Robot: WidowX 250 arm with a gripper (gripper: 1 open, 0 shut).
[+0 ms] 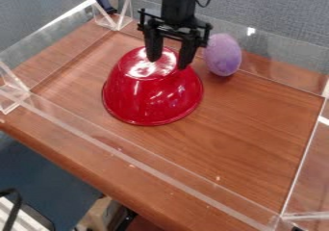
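A glossy red bowl (152, 92) lies upside down on the wooden table, left of centre. My black gripper (168, 50) hangs from the top over the bowl's upper part, its two fingers apart, one over the bowl's top and the other toward its right side; whether they touch it is unclear. A purple egg-shaped object (224, 56) rests just right of the gripper, at the back.
Clear plastic walls (293, 66) border the table (218, 148) on all sides. The front and right of the table are bare. A grey padded wall stands behind.
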